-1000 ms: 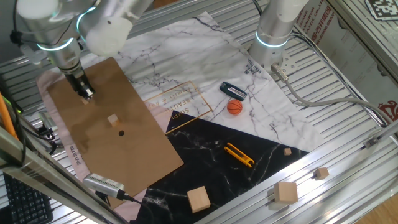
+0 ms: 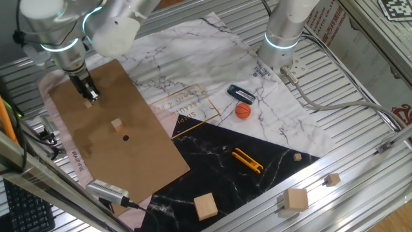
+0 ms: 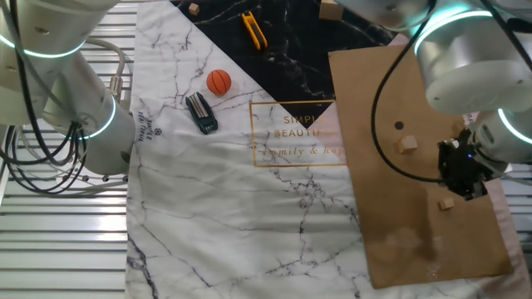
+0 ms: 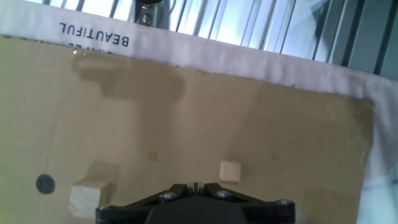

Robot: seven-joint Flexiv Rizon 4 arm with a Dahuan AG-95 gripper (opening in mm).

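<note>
My gripper hangs over the brown cardboard (image 4: 205,124), its two fingertips together and nothing showing between them. A small wooden cube (image 4: 230,171) lies on the board just beyond the fingertips and slightly to their right in the wrist view. A larger wooden block (image 4: 86,199) sits further left, near a dark round spot (image 4: 45,183). From the second exterior view, the gripper (image 3: 467,178) appears to the right of the larger block (image 3: 407,144). In the first exterior view the gripper (image 2: 94,96) partly covers the small cube (image 2: 88,104).
An orange ball (image 2: 243,111) and a dark green-black object (image 2: 241,94) lie on the marble cloth. A yellow cutter (image 2: 248,160) and a wooden block (image 2: 205,206) rest on the black area. More wooden blocks (image 2: 295,200) sit at the front right. White cloth is clear at the back.
Over the last second my gripper has shifted very slightly to the right in the first exterior view. The blocks and other objects have stayed put.
</note>
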